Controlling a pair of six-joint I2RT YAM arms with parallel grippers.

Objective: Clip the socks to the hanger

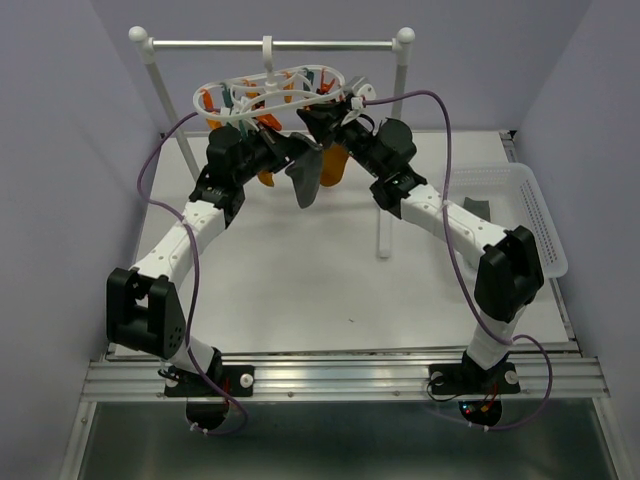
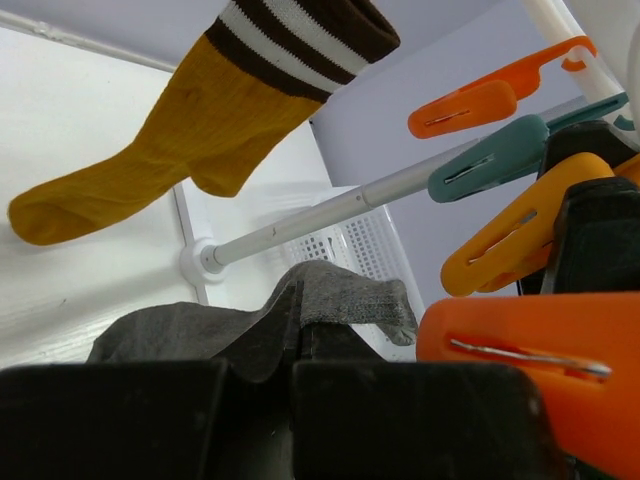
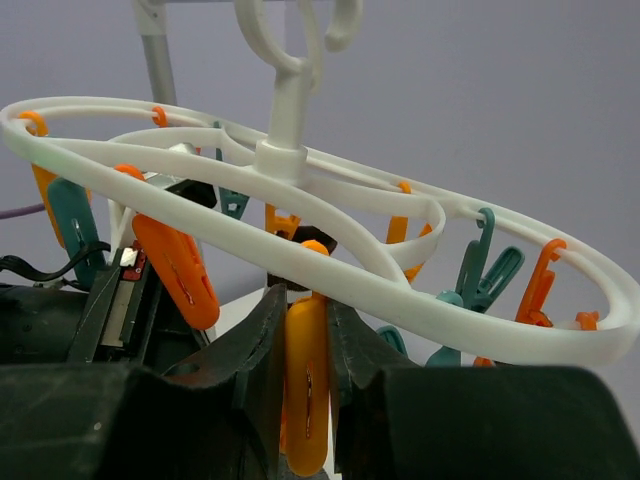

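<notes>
The white ring hanger (image 1: pixel 283 104) hangs from the rack, with orange, yellow and teal clips around its rim (image 3: pixel 430 320). My left gripper (image 1: pixel 297 148) is shut on a grey sock (image 1: pixel 306 182), just below the ring's front. In the left wrist view the grey sock (image 2: pixel 170 331) drapes over the fingers, its ribbed cuff (image 2: pixel 365 302) bent to the right near an orange clip (image 2: pixel 540 365). At the rim, my right gripper is shut on a yellow-orange clip (image 3: pixel 306 385). Whether the cuff sits inside that clip cannot be seen.
A mustard sock (image 2: pixel 215 115) with a striped brown cuff hangs close by; another mustard piece (image 1: pixel 265 177) shows behind the left arm. A white basket (image 1: pixel 545 225) at right holds a grey sock (image 1: pixel 477 210). The table's middle is clear.
</notes>
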